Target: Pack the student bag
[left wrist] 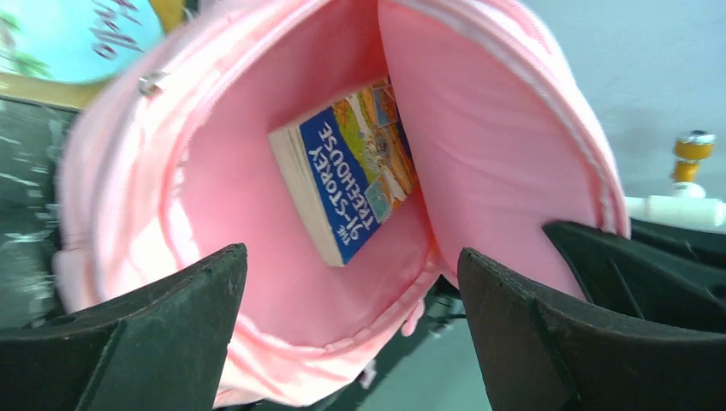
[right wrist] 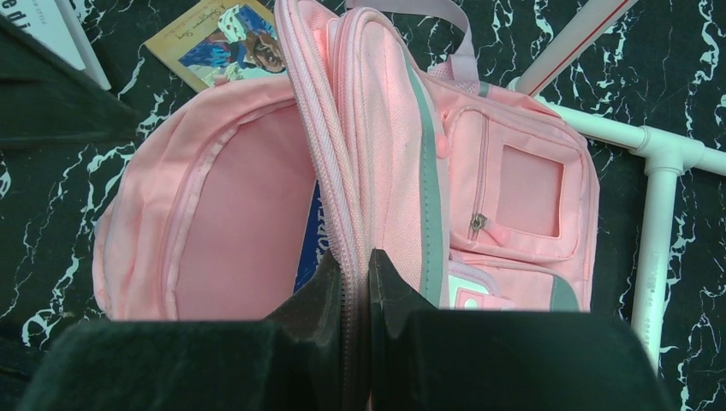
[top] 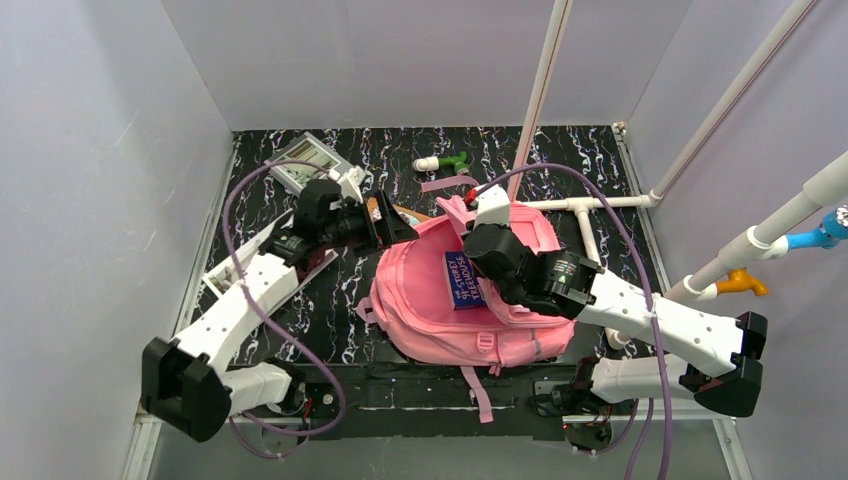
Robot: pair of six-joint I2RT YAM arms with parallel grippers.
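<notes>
The pink backpack (top: 430, 335) lies open on the black marbled surface, a blue storey treehouse book (top: 463, 280) inside its main compartment, partly hidden by the flap in the left wrist view (left wrist: 338, 175). My right gripper is shut on the backpack's zipped front flap (right wrist: 338, 128), holding it up. My left gripper (top: 392, 225) hangs open above the bag's upper left; in the left wrist view its fingers (left wrist: 163, 334) frame the opening with nothing between them.
A grey boxed book (top: 300, 155) at back left, a white book (top: 230, 270) at left, a tan book (right wrist: 197, 60) behind the bag. White pipes (top: 590, 235) stand right; a green tap (top: 450, 160) lies at the back.
</notes>
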